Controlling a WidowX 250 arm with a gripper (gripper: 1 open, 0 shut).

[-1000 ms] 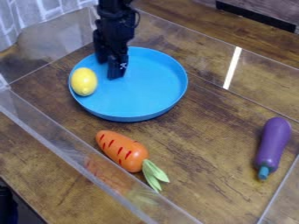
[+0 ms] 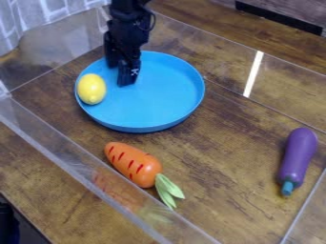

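My black gripper (image 2: 125,67) hangs over the back left part of a round blue plate (image 2: 159,100), its fingers pointing down and standing open. A yellow lemon-like object (image 2: 91,89) lies on the plate's left side, a little below and left of the fingers. An orange carrot (image 2: 133,167) with a pale green top lies in front of the plate. A purple eggplant (image 2: 296,159) lies at the right. Whether anything sits directly behind the dark fingers is hard to tell.
The wooden surface (image 2: 230,162) is bare between the carrot and the eggplant and behind the plate to the right. Clear low walls run along the left and right sides, and a pale strip lies at the back right.
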